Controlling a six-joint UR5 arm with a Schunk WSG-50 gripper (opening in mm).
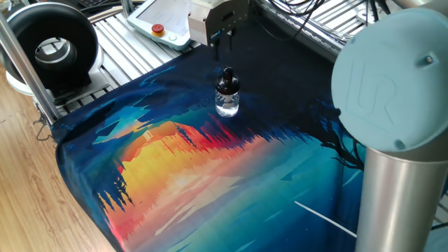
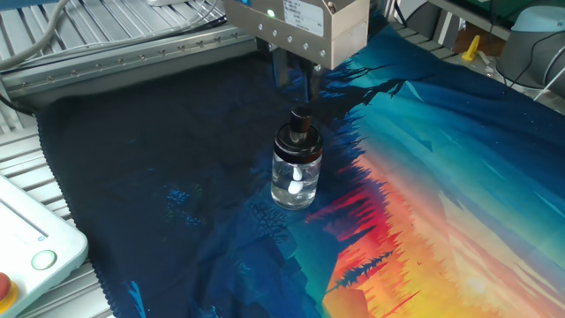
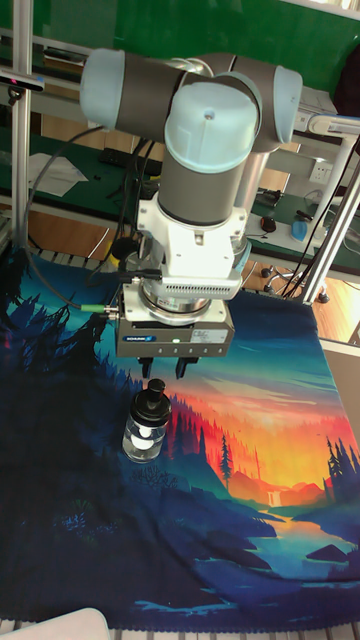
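A clear glass bottle (image 1: pixel 227 105) with a black cap stands upright on the printed cloth; liquid shows inside it in exterior view 2, where the bottle (image 2: pixel 296 181) is near the middle. Above and behind its cap hangs my gripper (image 1: pixel 225 52), pointing down. The two dark fingers are spread apart with only air between them, as the gripper (image 2: pixel 296 90) also shows from the other side. In exterior view 3 the gripper (image 3: pixel 163 372) is just over the bottle (image 3: pixel 143 439). No contact between fingers and cap is visible.
The dark cloth (image 2: pixel 132 168) around the bottle is bare. A teach pendant with a red button (image 1: pixel 158 29) lies at the table's back edge, near a black round object (image 1: pixel 56 52). Cables (image 1: pixel 297 21) run along the back right.
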